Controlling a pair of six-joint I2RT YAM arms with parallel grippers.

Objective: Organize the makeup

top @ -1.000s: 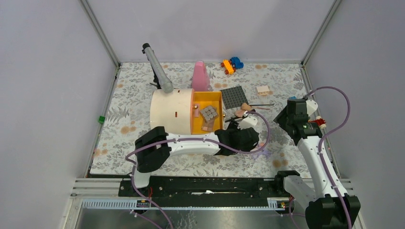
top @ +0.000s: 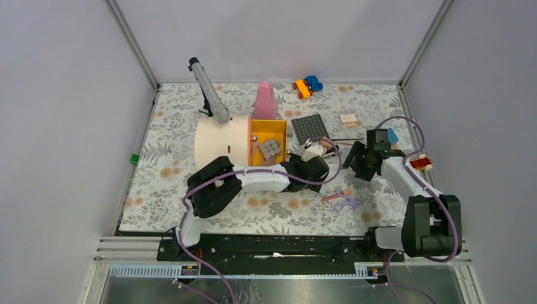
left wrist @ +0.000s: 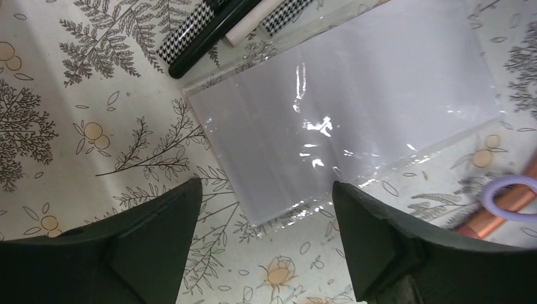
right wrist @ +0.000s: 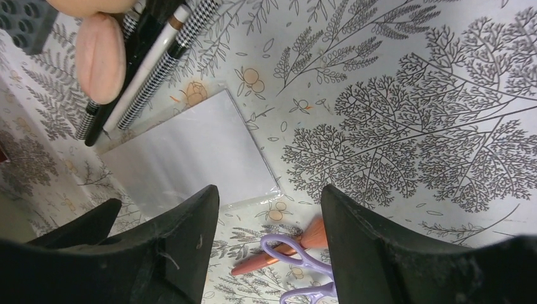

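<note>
A cream case (top: 218, 144) with an orange tray (top: 271, 126) holds a grey cube cluster and small items. Eyeliner pens (right wrist: 155, 76) with checkered parts lie beside a pink sponge (right wrist: 98, 60). Below them lies a clear white packet (left wrist: 342, 95). Left gripper hangs over the packet, apparently open, nothing visible between its fingers. Right gripper hovers right of it, open and empty. An orange-handled brush (right wrist: 253, 265) lies under purple scissors (right wrist: 301, 259).
A grey baseplate (top: 307, 126), pink object (top: 265, 101), toy vehicles (top: 307, 87) and grey tube (top: 209, 88) stand at the back. The left side of the table is mostly clear.
The left gripper has moved left and up in the top view, and the cream case has shifted slightly left. The right gripper has moved left from the table's right side.
</note>
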